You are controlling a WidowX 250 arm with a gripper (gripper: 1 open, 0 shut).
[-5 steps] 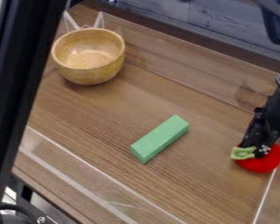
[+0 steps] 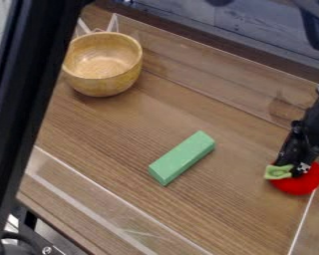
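My black gripper (image 2: pixel 290 161) reaches in from the right edge, low over a red round object (image 2: pixel 298 182) near the right side of the table. At its fingertips is a small light-green piece (image 2: pixel 278 171), lying over the red object's left part; the gripper appears shut on it. The fingertips are small and dark, so their exact grip is hard to see.
A green block (image 2: pixel 182 157) lies in the middle of the wooden table (image 2: pixel 136 209). A tan bowl (image 2: pixel 101 61) stands at the back left. A dark vertical bar covers the left edge. The centre back of the table is clear.
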